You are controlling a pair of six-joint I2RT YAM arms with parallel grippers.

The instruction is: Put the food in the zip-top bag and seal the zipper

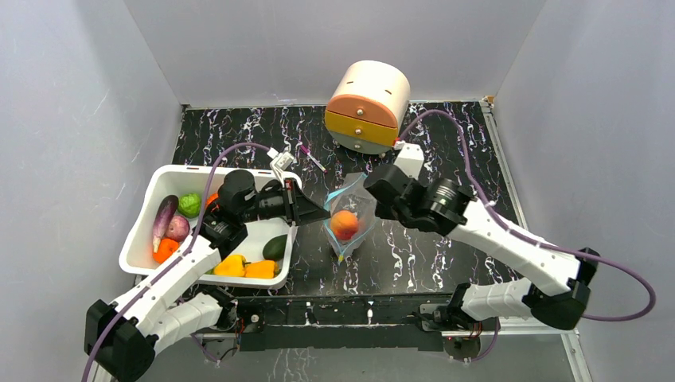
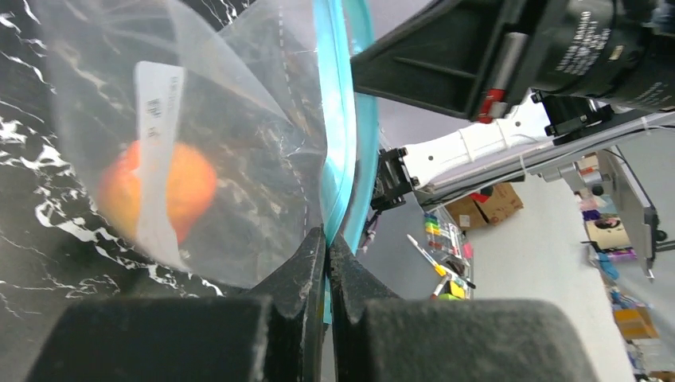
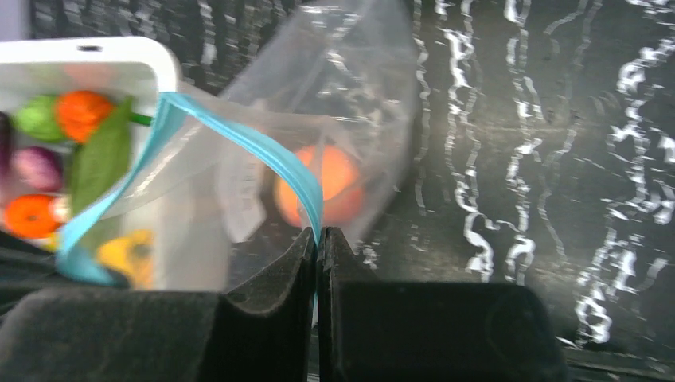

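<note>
The clear zip top bag [image 1: 360, 204] stands over the counter between my two arms, its mouth edged by a teal zipper strip [image 2: 338, 119]. Inside it rests an orange, peach-like food piece [image 1: 345, 225], behind a white label [image 3: 241, 199]. My left gripper is shut on one part of the teal edge, which runs into its fingertips. On another part of that edge my right gripper is shut, with the strip entering between its fingers. Between the two grips the mouth gapes. From above, the right arm hides its fingertips.
At left sits a white bin [image 1: 131, 247] with an eggplant [image 1: 165, 216], yellow peppers [image 1: 231, 266], an avocado [image 1: 275, 247] and other produce. A small drawer unit [image 1: 368, 103] and a marker [image 1: 314, 159] lie toward the back. The right counter is free.
</note>
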